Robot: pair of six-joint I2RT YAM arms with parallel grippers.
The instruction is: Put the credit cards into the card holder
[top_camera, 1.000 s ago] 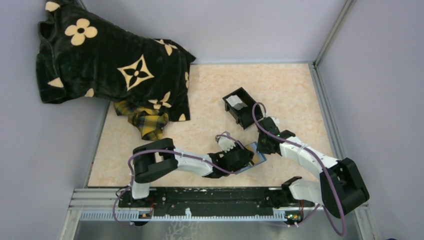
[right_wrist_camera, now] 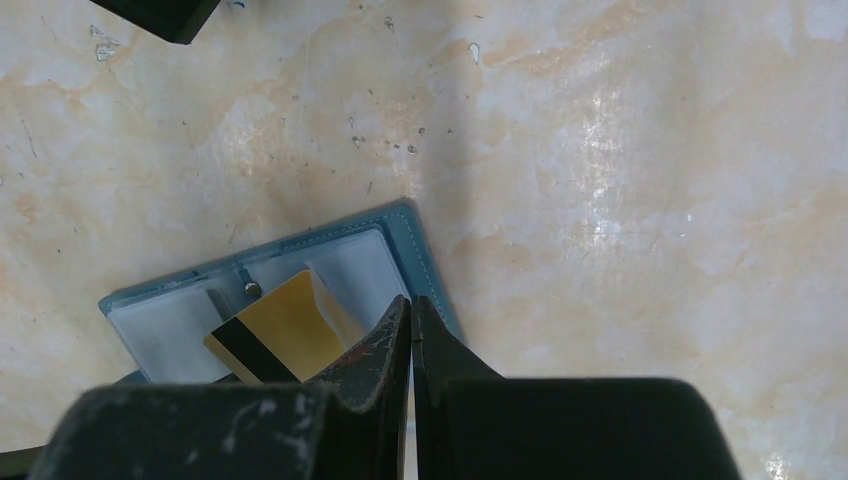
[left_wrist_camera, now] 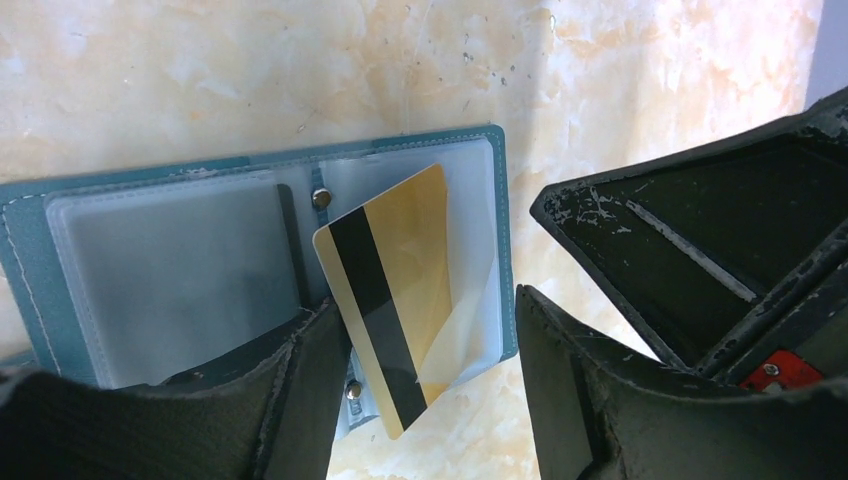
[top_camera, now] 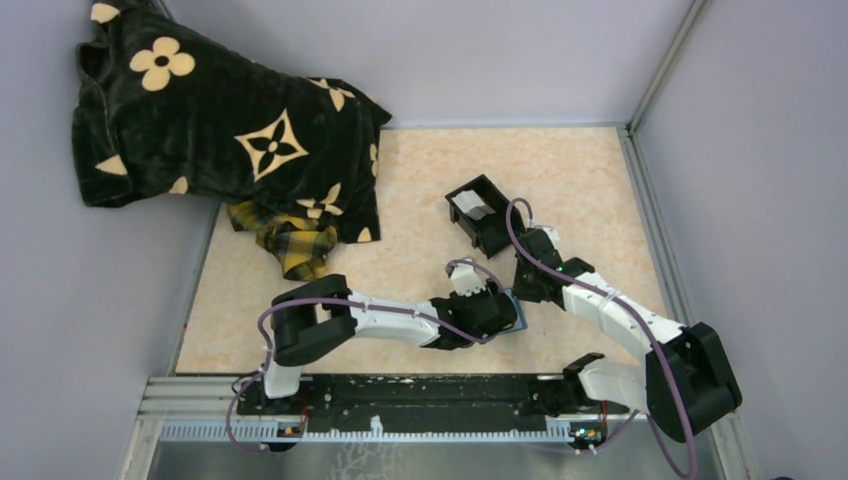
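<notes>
The blue card holder (left_wrist_camera: 509, 250) lies flat, partly covered by my left gripper in the top view. A gold card (left_wrist_camera: 410, 260) with a black stripe rests slanted over its right half. The card's right corner is under the clear sleeve; the striped end sticks out across the middle strap. My left gripper stands open above the holder, its left finger (left_wrist_camera: 325, 345) close against the card's striped edge and the other beyond the holder's right edge. My right gripper is shut over the holder's right edge, nothing visible between its fingertips. Contact there cannot be told.
A black box (top_camera: 490, 234) with white items inside stands behind the grippers. A dark patterned blanket (top_camera: 230, 130) and a yellow plaid cloth (top_camera: 295, 245) lie at the back left. Bare tabletop (top_camera: 590, 190) is free at the right rear.
The left gripper has moved right and slightly back. The holder has turned with the card on it. The right gripper shifted only a little.
</notes>
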